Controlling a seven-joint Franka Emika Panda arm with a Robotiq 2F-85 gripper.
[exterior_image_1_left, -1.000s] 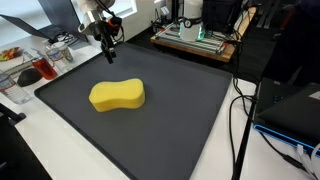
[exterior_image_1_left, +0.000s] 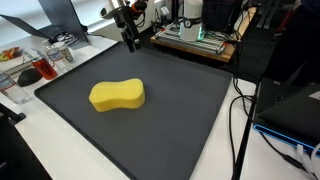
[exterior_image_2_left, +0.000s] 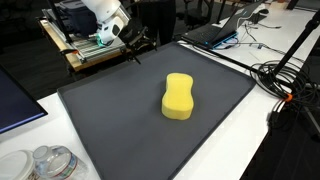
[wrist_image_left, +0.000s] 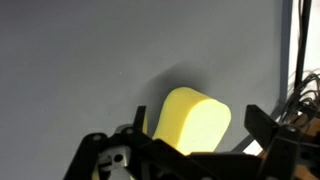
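A yellow sponge (exterior_image_1_left: 118, 95), narrowed at its middle, lies flat on the dark grey mat (exterior_image_1_left: 165, 135). The second exterior view has the same sponge (exterior_image_2_left: 178, 97) right of centre. Well apart from it, near the mat's far edge, is my gripper (exterior_image_1_left: 129, 44); in the second exterior view the gripper (exterior_image_2_left: 137, 54) is at the upper left, above the mat's edge. The wrist view shows its black fingers (wrist_image_left: 262, 127) spread wide. The sponge (wrist_image_left: 190, 115) appears beyond the gap, partly covered by the gripper body. I see nothing held.
Jars and bottles (exterior_image_1_left: 45, 69) stand along the left edge of the mat. Clear plastic containers (exterior_image_2_left: 55, 165) are at the lower left of the second exterior view. Black cables (exterior_image_1_left: 238, 100) run along the right side. Most of the mat is bare.
Over the last second my arm and gripper have moved to the right along the mat's far edge in exterior view 1. The sponge has stayed put.
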